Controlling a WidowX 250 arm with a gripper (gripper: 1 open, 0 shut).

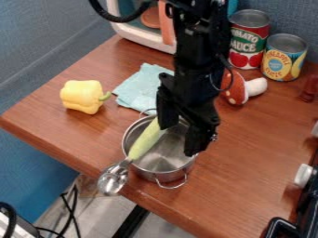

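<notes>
A steel pot (168, 169) sits on the wooden table near its front edge. A pale green-yellow object (147, 139), like corn, leans diagonally across the pot, and a metal spoon (114, 178) reaches out over the pot's lower left side. My black gripper (183, 130) is over the pot's right half, beside the upper end of the pale object; whether its fingers are open or shut on it is hidden.
A yellow pepper (80, 94) and light blue cloth (139, 87) lie at the left and back. Cans (284, 58), a toy mushroom (241, 88) and a toaster-like appliance stand behind. A black device is at the right edge.
</notes>
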